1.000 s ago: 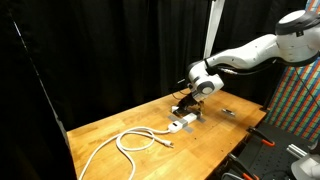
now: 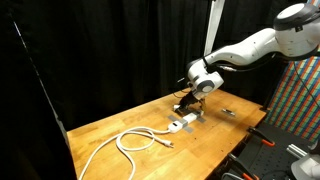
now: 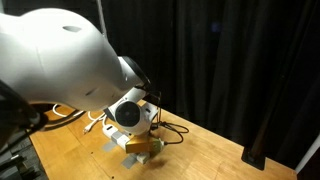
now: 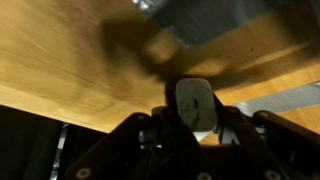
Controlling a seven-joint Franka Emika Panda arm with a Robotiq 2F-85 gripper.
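Note:
Between my gripper's fingers is a pale grey, rounded object (image 4: 196, 100), seen end-on in the wrist view. My gripper is shut on it, pointing down at the wooden table; its fingers are mostly dark and hard to make out. In exterior view 1 the gripper (image 2: 181, 106) is low over the table, just behind a white power strip (image 2: 182, 123). The arm hides much of this area in exterior view 2, and what the held object is cannot be told.
A white cord (image 2: 122, 140) loops over the table's left part. Grey tape patches (image 4: 205, 18) lie under and beside the gripper. A small metallic item (image 2: 228, 112) is at the right. Exterior view 2 shows a small dark object (image 3: 253, 157) near the table's back edge.
The arm has shifted very slightly to the right in exterior view 1. The power strip and its cord have stayed in place.

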